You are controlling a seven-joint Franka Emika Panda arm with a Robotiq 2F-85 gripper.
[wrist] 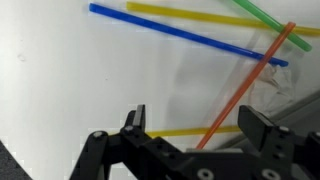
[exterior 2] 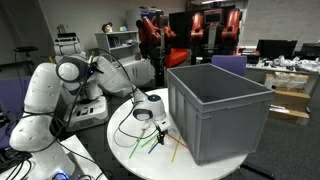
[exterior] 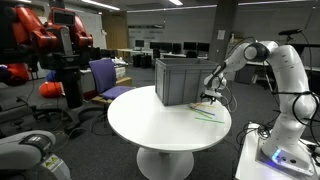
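Several thin coloured sticks lie on the round white table (exterior: 150,125). In the wrist view, a blue stick (wrist: 200,38) and a yellow stick (wrist: 225,17) run across the upper part, with a green stick (wrist: 265,15) at the top right. A red-orange stick (wrist: 245,85) slants down into the space between my fingertips, and a second yellow stick (wrist: 190,131) crosses there too. My gripper is open, pointing down over these two, with nothing held. Its height above them is hard to judge.
A large grey box (exterior 2: 225,115) stands on the table close beside the arm and sticks. Crumpled clear plastic (wrist: 275,88) lies by the red-orange stick. The table's near and left portions are bare in exterior view 1.
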